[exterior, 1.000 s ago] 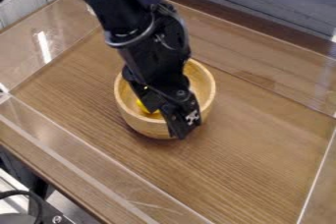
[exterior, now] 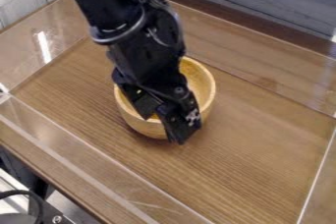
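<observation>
A wooden bowl (exterior: 198,81) sits on the wooden table, largely hidden behind the black arm. My gripper (exterior: 164,115) is over the front part of the bowl, pointing down. Its fingertips and whatever lies between them are hard to make out against the dark body. Most of the bowl's inside is hidden.
The table (exterior: 250,169) is clear to the right and front of the bowl. A pale wall (exterior: 262,12) runs along the back. A black cable (exterior: 27,198) shows at the lower left corner, beyond the table's edge.
The arm has shifted slightly left over the bowl. A small yellow item seen in the bowl one second ago is now hidden behind the arm.
</observation>
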